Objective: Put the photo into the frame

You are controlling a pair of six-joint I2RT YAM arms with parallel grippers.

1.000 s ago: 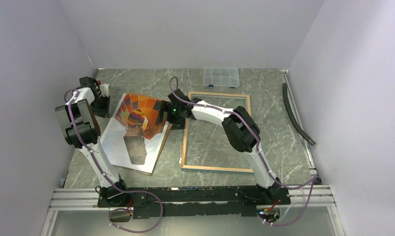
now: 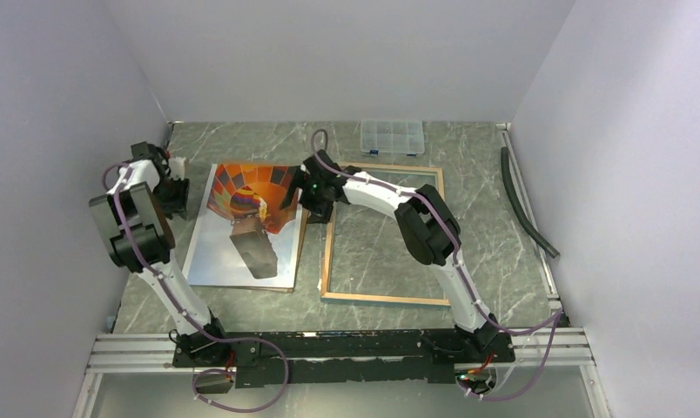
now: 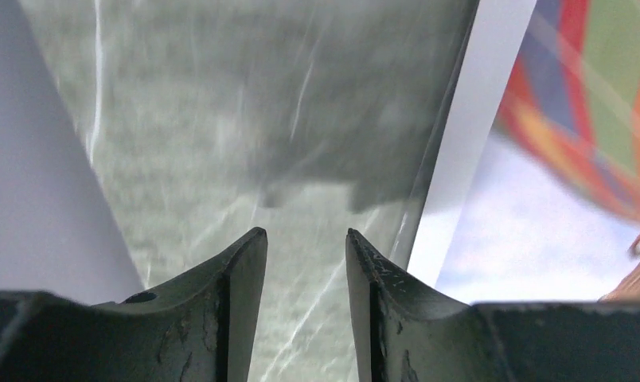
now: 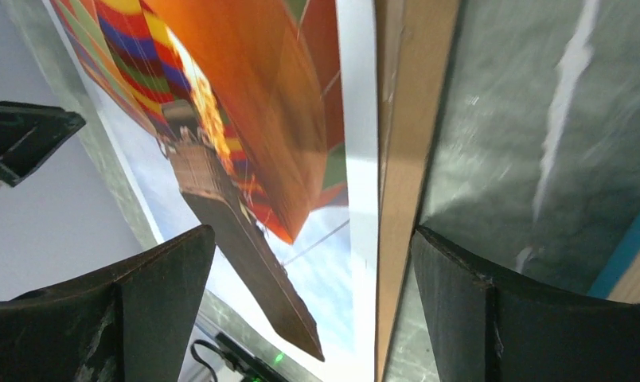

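The hot-air-balloon photo (image 2: 258, 248) lies face up on a wood-edged board (image 4: 404, 167) at the left of the table. The empty wooden frame (image 2: 386, 300) lies flat to its right. Left of the photo, my left gripper stands part open with nothing between its fingers; the photo's white border is beside its right finger. My right gripper is wide open at the photo's right side, one finger over the photo and the other against or close beside the board's outer edge. Exact contact there is unclear.
A clear compartment box (image 2: 392, 138) stands at the back, behind the frame. A dark tube (image 2: 525, 205) lies along the right edge. Walls rise close on both sides; the left arm is near the left wall. Right of the frame the table is otherwise free.
The photo and its board have turned straighter, their near end swinging right. My left gripper has shifted slightly left and nearer the front. The right gripper has moved a little right.
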